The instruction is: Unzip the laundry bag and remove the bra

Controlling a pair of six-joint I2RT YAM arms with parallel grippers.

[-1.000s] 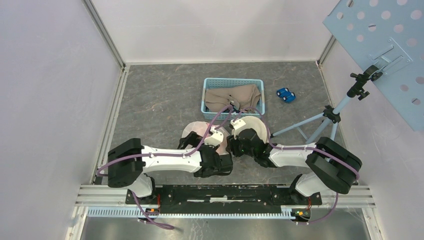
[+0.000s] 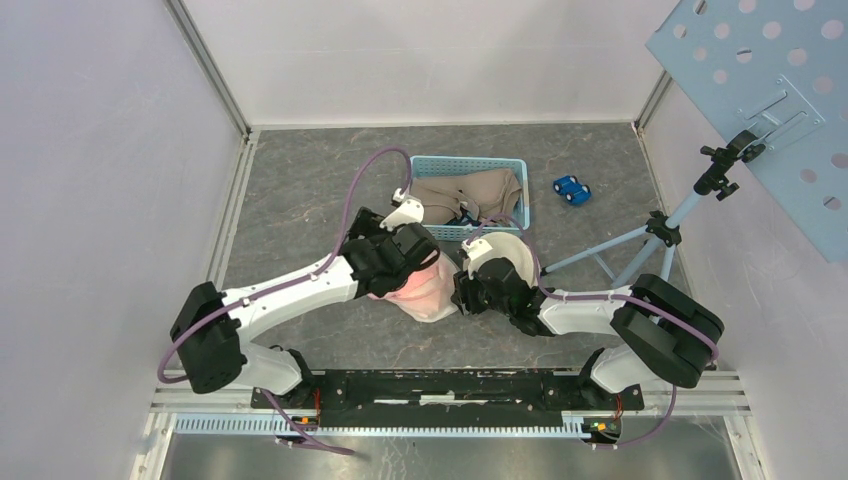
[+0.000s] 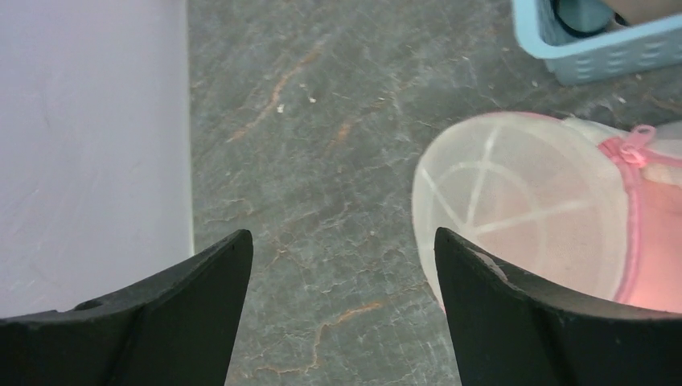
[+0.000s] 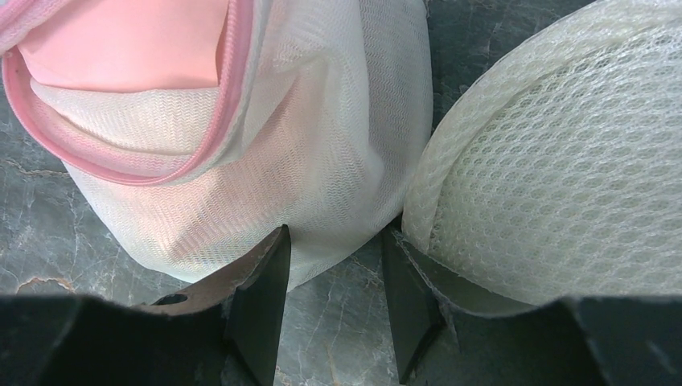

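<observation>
The white mesh laundry bag [image 2: 420,298] with pink zipper trim lies in the middle, partly hidden under my left arm. Its zipper [image 3: 635,153] and pink pull show in the left wrist view. Pink fabric [image 4: 121,44] shows through the unzipped opening in the right wrist view. My left gripper is open and empty, high above the floor left of the bag. My right gripper is low at the bag's lower edge, beside a stiff white mesh piece [image 4: 547,169], fingers parted; whether fabric is between them is unclear.
A blue basket [image 2: 467,163] with brown cloth stands behind the bag. A blue toy car [image 2: 572,190] lies to its right. A tripod stand [image 2: 685,210] occupies the right side. The floor at back left is clear.
My left arm has moved up and away from the table's front edge, rising over the bag and uncovering more of its lower part. My right arm looks unchanged.
</observation>
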